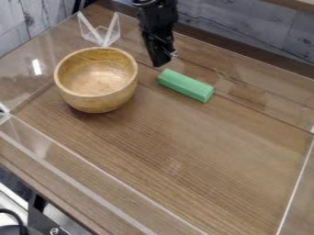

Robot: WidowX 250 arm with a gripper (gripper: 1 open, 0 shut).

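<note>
The gripper (164,55) is at the top centre, a dark shape above and behind a green block (185,85), apart from it; whether its fingers are open or shut is too small to tell. The green oblong block lies on the wooden table right of a large light wooden bowl (95,83), which looks empty.
The table (185,165) is clear across the front and right. A pale or clear object (106,29), hard to make out, stands at the back left behind the bowl. A dark wall runs along the back.
</note>
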